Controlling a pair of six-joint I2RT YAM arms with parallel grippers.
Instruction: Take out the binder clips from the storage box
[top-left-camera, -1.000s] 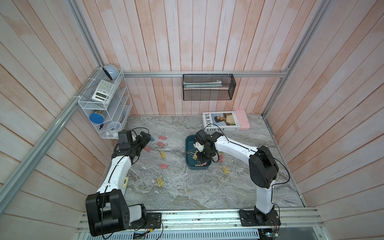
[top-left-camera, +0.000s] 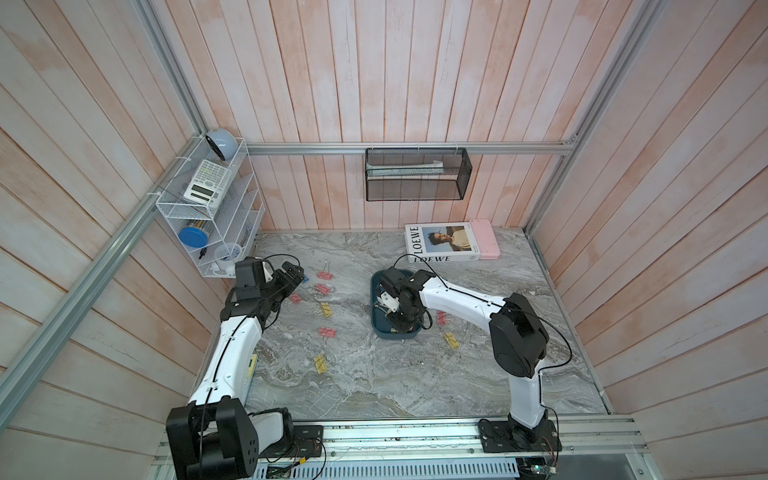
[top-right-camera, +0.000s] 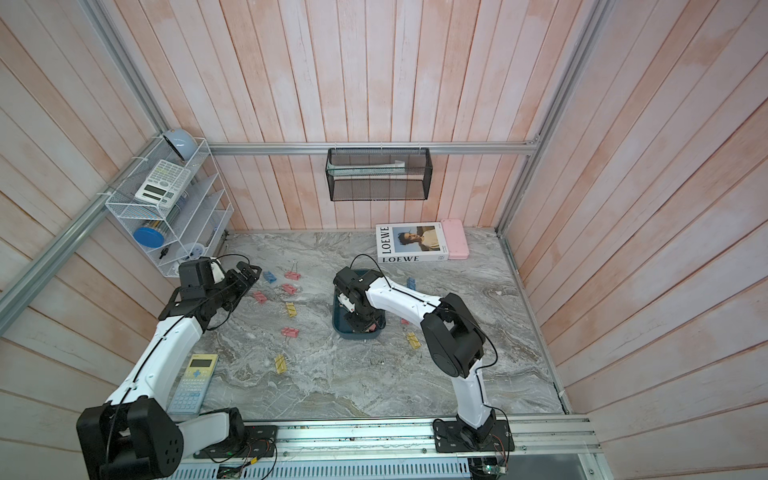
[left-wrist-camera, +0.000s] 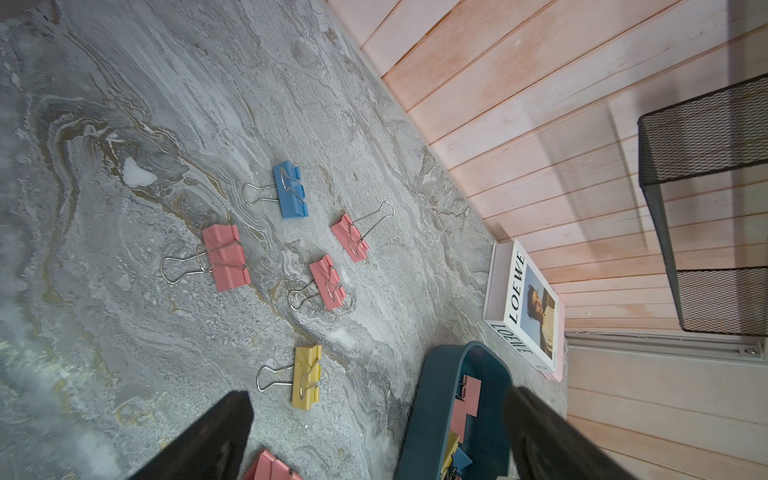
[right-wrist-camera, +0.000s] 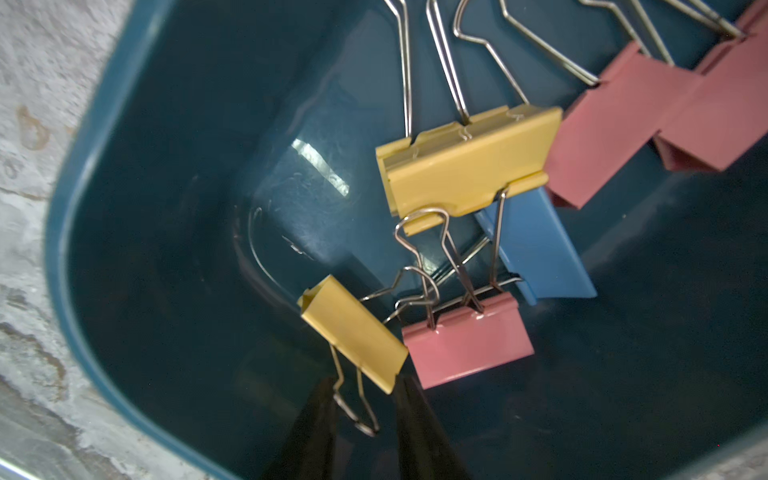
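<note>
The dark teal storage box (top-left-camera: 374, 324) stands mid-table. Inside it, in the right wrist view, lie a small yellow clip (right-wrist-camera: 356, 332), a pink clip (right-wrist-camera: 468, 340), a larger yellow clip (right-wrist-camera: 472, 164), a blue clip (right-wrist-camera: 544, 248) and two more pink clips (right-wrist-camera: 620, 124) toward the upper right. My right gripper reaches into the box, its fingers apart; the small yellow clip's lower wire handle shows between them. High over the table's left side, my left gripper is open and empty.
Loose clips lie on the table left of the box, including a blue clip (left-wrist-camera: 290, 190), a pink clip (left-wrist-camera: 226, 257) and a yellow clip (left-wrist-camera: 305, 376). Another yellow clip (top-left-camera: 451, 341) lies right of the box. Behind are a book (top-left-camera: 441, 241) and a wire shelf (top-left-camera: 212, 212).
My right arm has shifted left over the box and now covers more of its inside. The left arm has moved only slightly.
</note>
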